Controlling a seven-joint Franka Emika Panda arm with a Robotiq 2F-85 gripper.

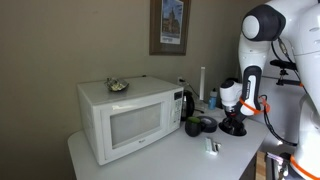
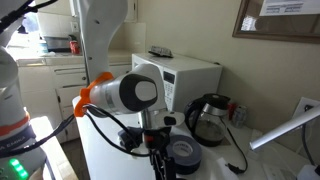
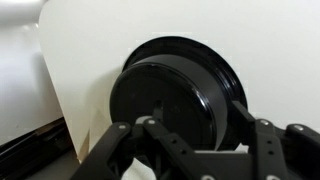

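Below my gripper in the wrist view is a round black pot-like vessel [image 3: 160,95] with a broad dark rim. The fingers stand apart at the lower edge of that view, overlapping the near side of the vessel; whether they touch it cannot be made out. In exterior view 1 my gripper [image 1: 232,115] points down at the dark vessel [image 1: 232,128] at the right end of the counter. My arm hides much of this spot in exterior view 2.
A white microwave [image 1: 138,122] stands to the left, a small, crumpled-looking grey item on top. Between it and my arm are a dark pot [image 1: 193,128], a roll of dark grey duct tape and small silvery items [image 1: 212,146]. A glass kettle [image 2: 211,122] stands behind. The front counter is bare.
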